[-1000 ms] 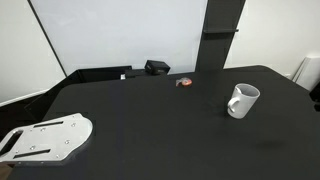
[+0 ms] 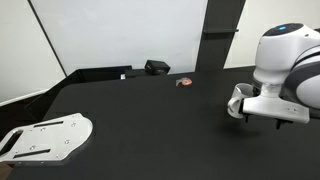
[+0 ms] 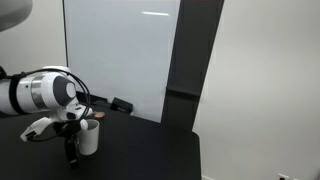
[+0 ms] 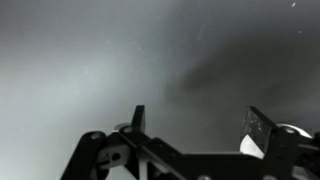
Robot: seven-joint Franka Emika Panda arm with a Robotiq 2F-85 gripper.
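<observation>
A white mug (image 2: 235, 104) stands upright on the black table, partly hidden behind the arm in exterior view 1. In exterior view 2 the mug (image 3: 91, 140) shows just beyond my gripper (image 3: 76, 141). My gripper is open in the wrist view, its two dark fingers wide apart with only bare tabletop between them. There, part of the mug's white rim (image 4: 250, 148) peeks out at the lower right, behind the right finger (image 4: 258, 127). The mug lies outside the gap; whether that finger touches it I cannot tell.
A white slotted plate (image 2: 48, 139) lies at the table's left edge. Toward the back are a small orange-and-grey item (image 2: 184, 82) and a black box (image 2: 157, 67). The middle of the table (image 2: 150, 125) is clear.
From the right edge of exterior view 1, the arm has come leftward to the mug and now covers part of it. The mug shows no clear shift.
</observation>
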